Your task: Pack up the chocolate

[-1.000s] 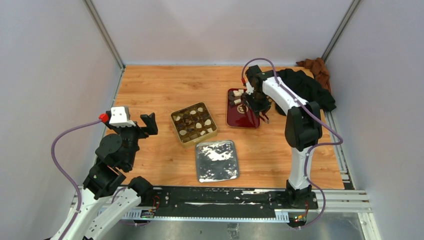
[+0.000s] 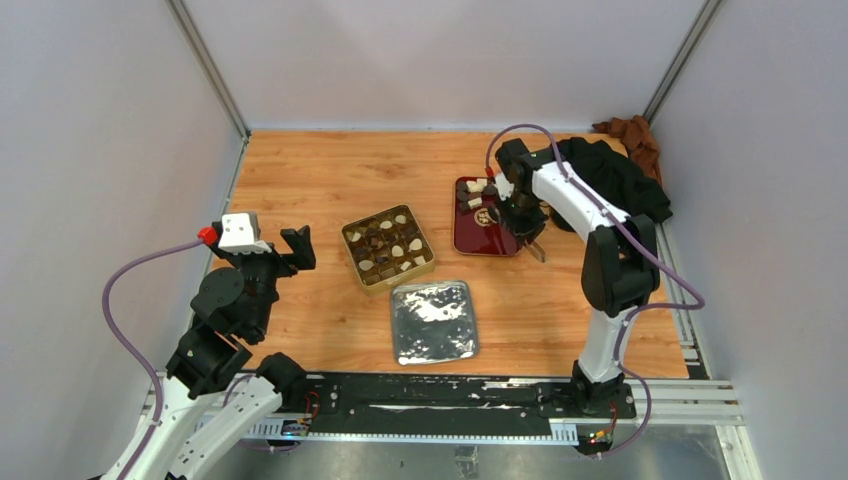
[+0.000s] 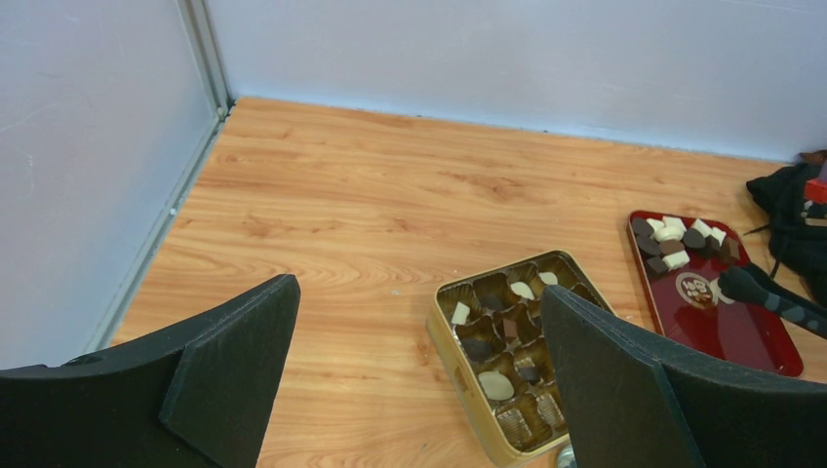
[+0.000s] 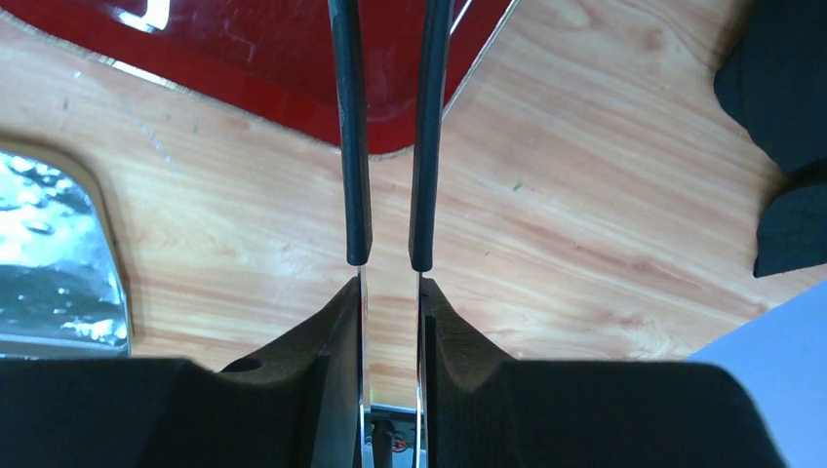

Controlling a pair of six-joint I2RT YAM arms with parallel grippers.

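Note:
In the right wrist view my right gripper is shut on a pair of tongs (image 4: 355, 166), whose two dark arms stand slightly apart with nothing visible between them. From the top, this gripper (image 2: 517, 222) hangs over the right side of the red tray (image 2: 488, 246), hiding part of it. White and brown chocolates (image 3: 676, 260) are grouped at the tray's back end. A gold box (image 2: 421, 267) with a compartmented insert stands left of the tray, several chocolates in its cells. Well to its left, my left gripper (image 2: 303, 250) is open and empty, its fingers (image 3: 239, 336) wide apart.
A shiny metal lid (image 2: 435, 322) lies flat in front of the box. Black cloth (image 2: 612, 182) and brown cloth (image 2: 636, 137) fill the back right corner. The table is bare at the back left and front right.
My right arm has shifted slightly right and toward the front, and the tongs' end shows more clearly beside the tray. The left arm, box and lid have stayed put.

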